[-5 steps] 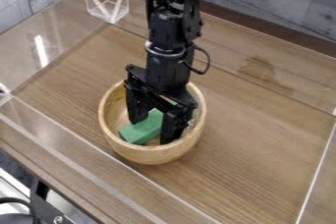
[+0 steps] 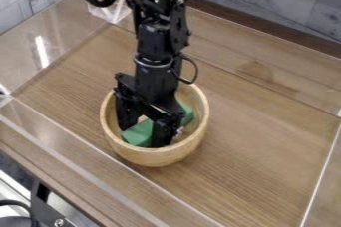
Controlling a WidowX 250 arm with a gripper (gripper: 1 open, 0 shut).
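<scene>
My black gripper [image 2: 150,112] reaches down into a round, light wooden bowl [image 2: 173,151]. Its open fingers sit low inside the bowl, over a green object [image 2: 139,132] lying on the bottom. The arm and fingers cover much of the green object, and whether they touch it cannot be made out.
The wooden table [image 2: 260,131] is clear to the right of and behind the bowl. A clear plastic container [image 2: 104,10] stands at the back left. The table's edge runs along the lower left, with cables beyond it.
The gripper has shifted left within the bowl and turned a little; more of the green object's right part shows now.
</scene>
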